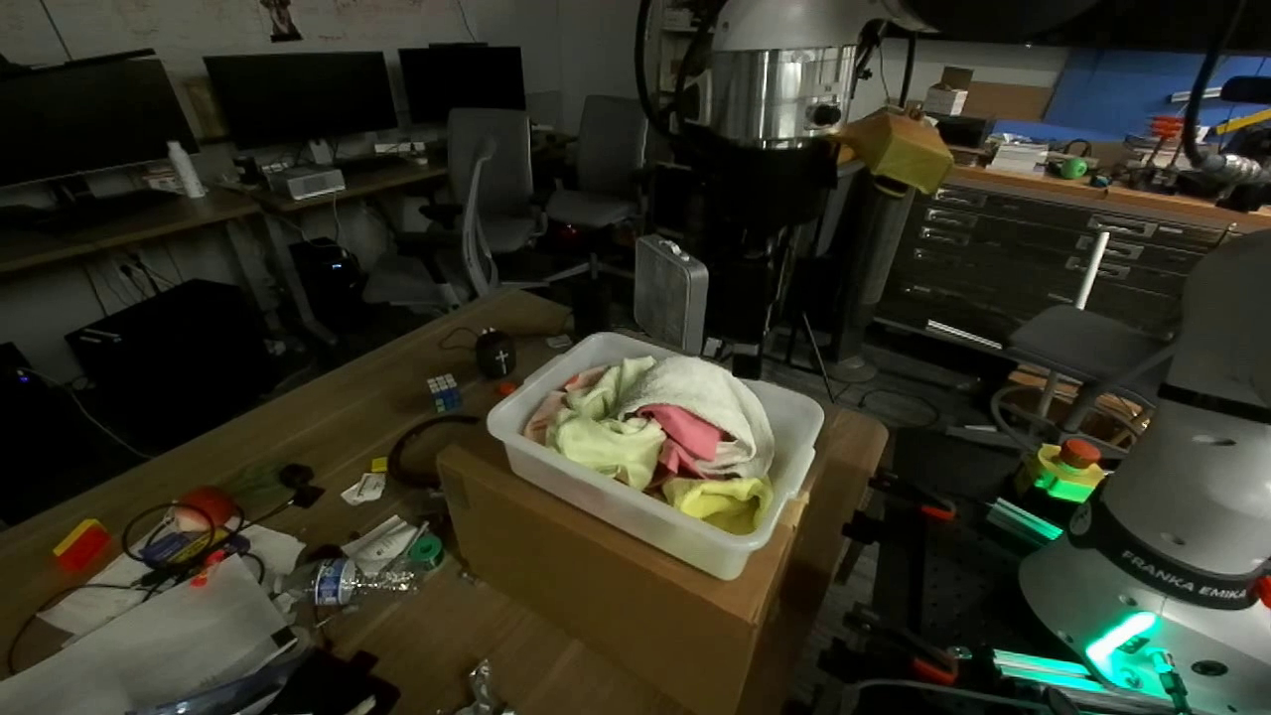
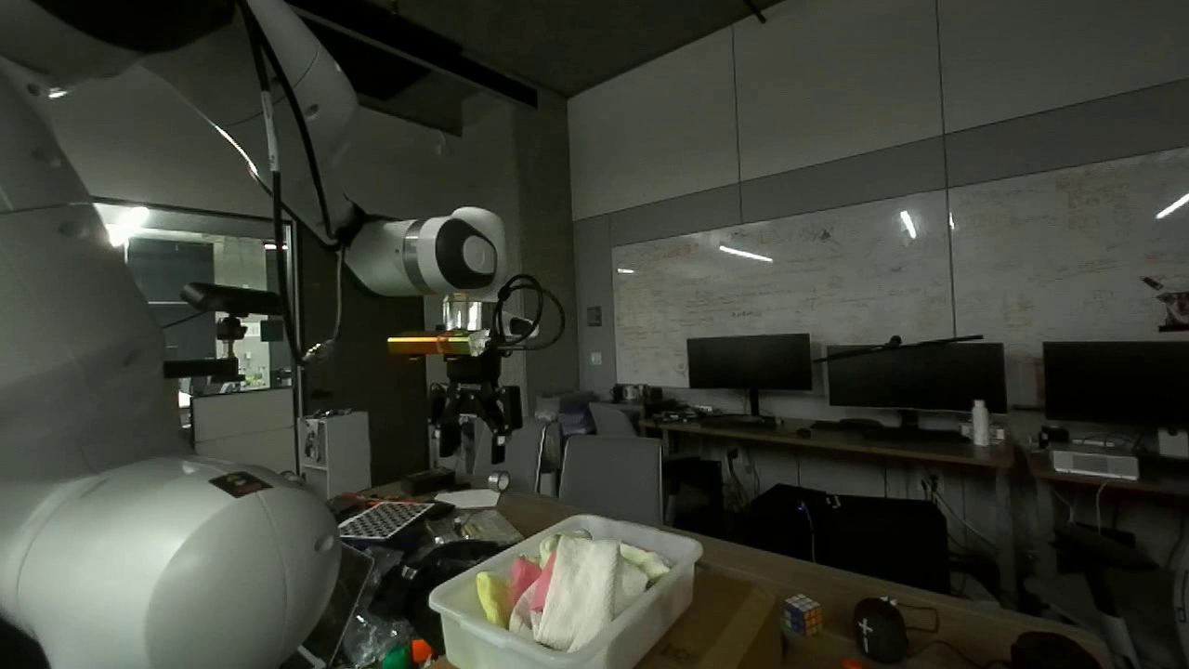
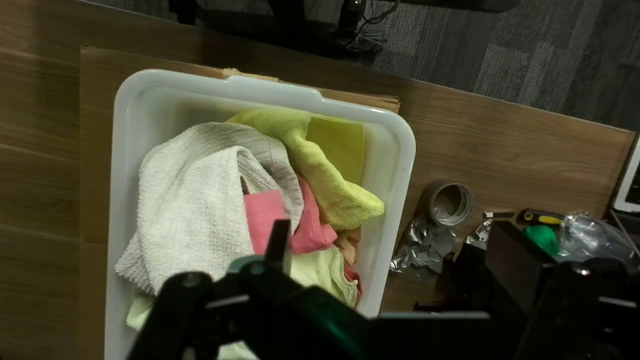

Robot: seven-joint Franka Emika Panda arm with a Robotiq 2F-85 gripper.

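A white plastic bin [image 1: 748, 552] holds several crumpled cloths. Among them are a white towel [image 3: 192, 198], a pink cloth [image 3: 264, 216], a yellow cloth [image 3: 336, 180] and a pale green cloth [image 1: 602, 443]. My gripper [image 2: 474, 451] hangs above and apart from the bin, pointing down. Its black fingers [image 3: 277, 243] stand wide apart in the wrist view, so it is open, and nothing shows between them. The near part of the bin is hidden behind the gripper in that view.
Under the bin is a cardboard box [image 1: 596, 572] on the wooden table. A Rubik's cube [image 1: 443, 392] and a black round speaker [image 1: 495, 354] stand nearby. Tape [image 3: 450, 204], foil and tools clutter one side; papers, cables and a bottle [image 1: 337, 582] lie on another.
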